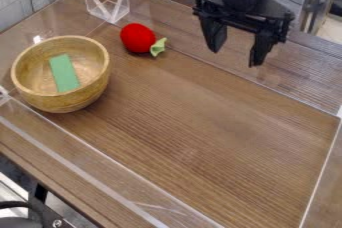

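The black gripper (243,34) hangs over the back right of the wooden table, pointing down; its fingers are open. To its left lies a red round object with a green top (138,38), like a toy strawberry or vegetable. A wooden bowl (88,88) at the left holds a green block (63,73).
A clear wire or plastic item (107,4) stands at the back left. The middle and front of the table (201,142) are bare. A dark object (16,214) is cut off at the lower left corner.
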